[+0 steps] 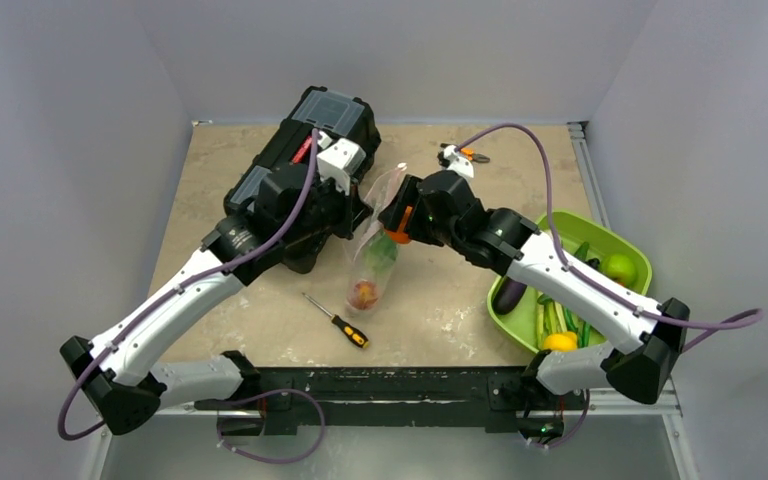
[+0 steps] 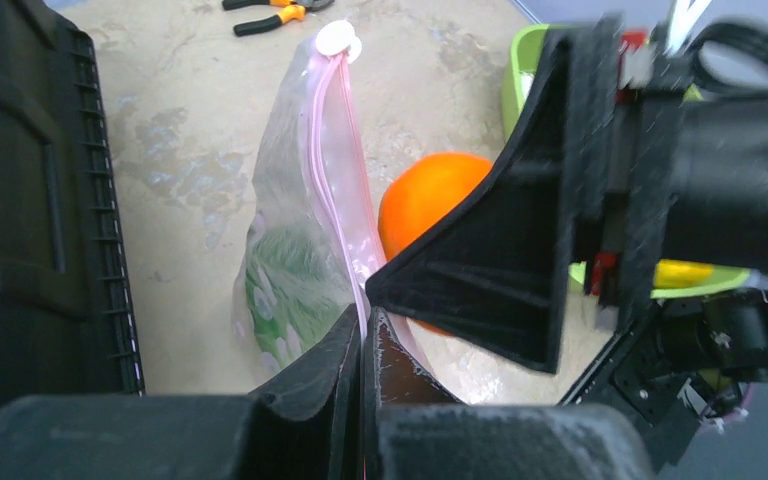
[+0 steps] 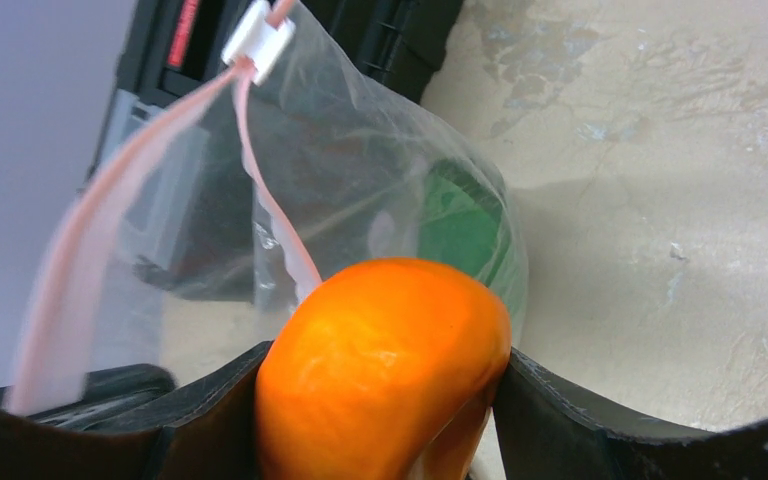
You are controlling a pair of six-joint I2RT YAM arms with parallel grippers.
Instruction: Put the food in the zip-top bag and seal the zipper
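The clear zip top bag [image 1: 361,268] with pink zipper strips hangs upright, a red-yellow fruit [image 1: 363,294] and something leafy green [image 1: 381,252] inside. My left gripper is shut on the rim, where the zipper strip runs down between its fingertips. A round orange food item [image 3: 385,365] sits between the fingers of my right gripper, touching both sides. In the left wrist view this orange item [image 2: 430,195] is to the right of the zipper strips, by the bag's mouth. A white slider [image 3: 258,40] sits at the zipper's far end.
Behind the left arm stands a black toolbox [image 1: 332,112]. A screwdriver [image 1: 348,331] lies near the bag's bottom, and orange-handled pliers [image 1: 472,155] lie at the back. To the right, a green bin [image 1: 632,255] holds several vegetables. Table surface between bag and bin is clear.
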